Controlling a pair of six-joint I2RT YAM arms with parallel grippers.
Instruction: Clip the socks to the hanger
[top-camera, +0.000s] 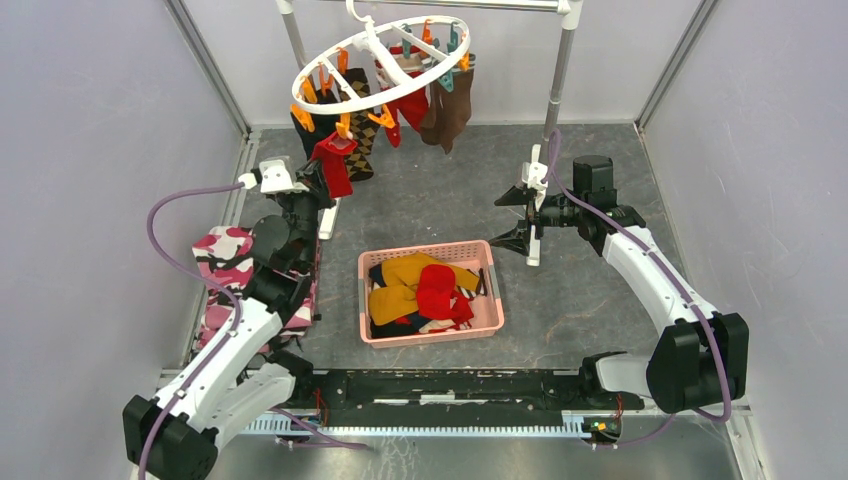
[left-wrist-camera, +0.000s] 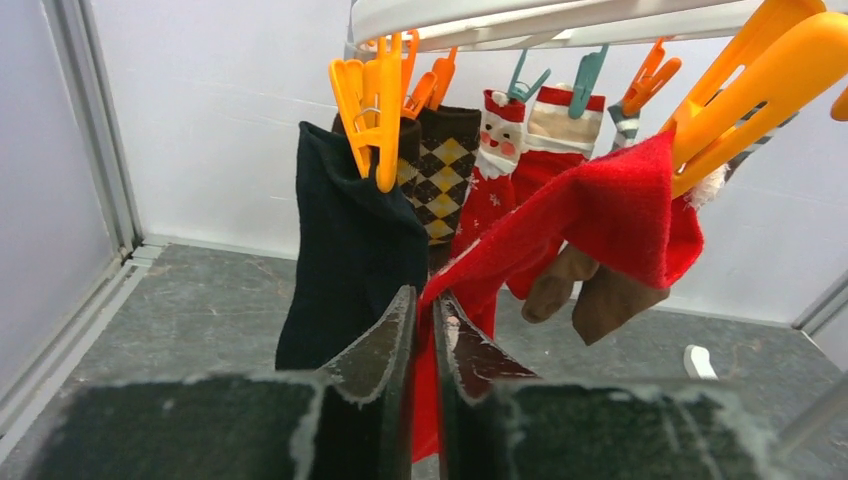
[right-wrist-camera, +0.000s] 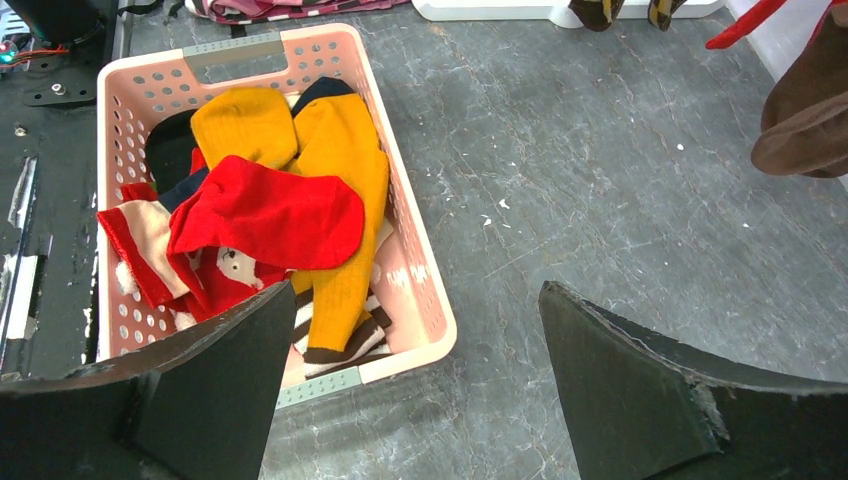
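A red sock (left-wrist-camera: 600, 210) hangs by its cuff from an orange clip (left-wrist-camera: 745, 95) on the white ring hanger (top-camera: 465, 40). The sock slants down to my left gripper, whose fingers stand close together with red cloth between them. Below them the rest of the sock hangs down. Other socks are clipped round the ring: a dark one (left-wrist-camera: 350, 250), an argyle one (left-wrist-camera: 445, 165), a Santa one (left-wrist-camera: 498, 140) and brown ones (left-wrist-camera: 615, 300). My right gripper is wide open and empty, to the right of the sock basket.
A pink basket (top-camera: 365, 300) holds several loose socks, among them mustard (right-wrist-camera: 340, 150) and red ones (right-wrist-camera: 270, 215). Pink-and-white patterned cloth (top-camera: 222, 250) lies behind the left arm. Bare grey floor (top-camera: 430, 195) stretches between the basket and the hanger.
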